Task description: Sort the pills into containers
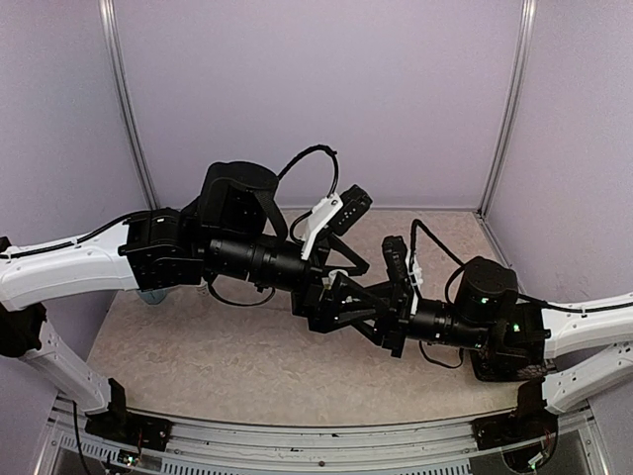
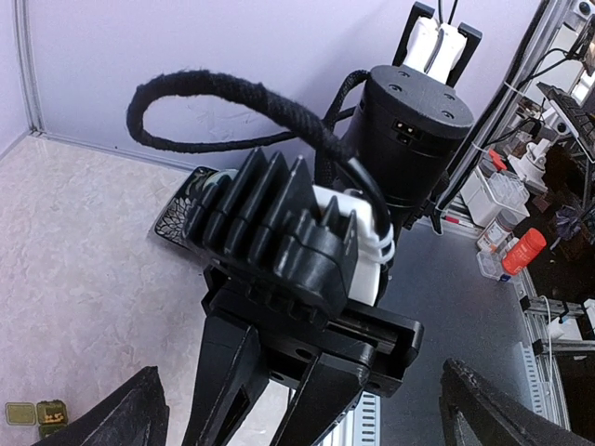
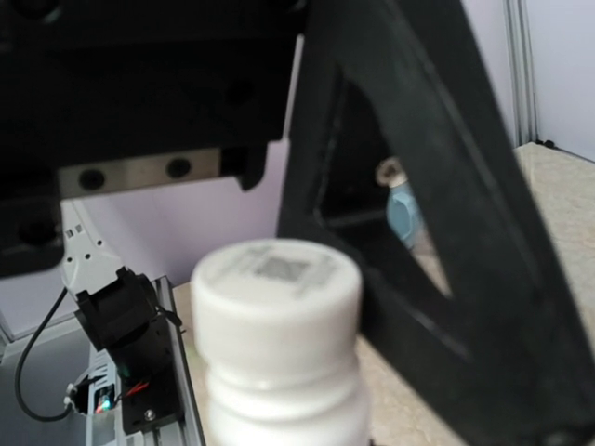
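Observation:
A white bottle (image 3: 281, 372) with a flat printed cap (image 3: 279, 269) stands upright in the right wrist view, its lower part cut off by the frame edge. My right gripper (image 1: 348, 302) is shut on it. In the top view only a sliver of the white bottle (image 1: 338, 273) shows among the fingers. Facing it from the left, my left gripper (image 1: 336, 287) is open, its fingers (image 2: 130, 418) spread wide on both sides of the right gripper's fingers (image 2: 231, 381). Whether it touches the bottle cannot be made out. No loose pills are visible.
A light blue item (image 1: 153, 295) stands at the table's left, partly behind the left arm. A dark mesh basket (image 1: 495, 366) sits at the right, under the right arm. Small olive-gold pieces (image 2: 37, 413) lie on the tabletop. The front middle of the table (image 1: 297, 381) is bare.

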